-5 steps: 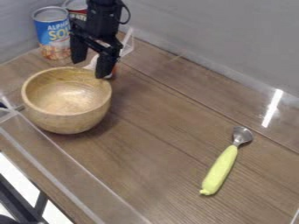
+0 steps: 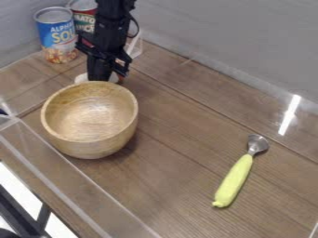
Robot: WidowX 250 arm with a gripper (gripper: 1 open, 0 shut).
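Note:
A light wooden bowl rests upright on the wooden counter at the left. My black gripper is just behind the bowl, low over a pale object that it mostly hides; its fingertips are hard to make out, and I see nothing clearly held. A yellow-handled utensil with a metal head lies at the right.
An Alphabet soup can and a second can stand at the back left corner by the wall. The middle and back right of the counter are clear. The counter's front edge runs along the lower left.
The bowl now sits a little nearer the front than a second ago. My gripper has shifted slightly right and down behind it.

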